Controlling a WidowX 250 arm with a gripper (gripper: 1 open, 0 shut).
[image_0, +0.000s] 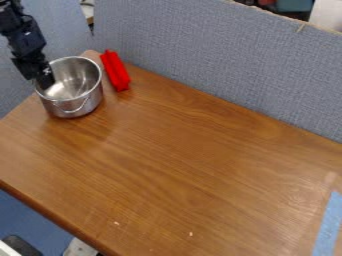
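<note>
A steel pot (75, 100) stands at the far left corner of the wooden table. My black gripper (40, 72) is low at the pot's left rim, its lower end over or just inside the opening; whether it touches the rim, and how its fingers stand, I cannot tell. A red object (115, 70) lies just right of the pot, apart from the gripper.
Grey padded walls (214, 70) border the table along the back and left. The middle and right of the wooden table (187, 180) are clear. A light blue strip (326, 222) lies at the right edge.
</note>
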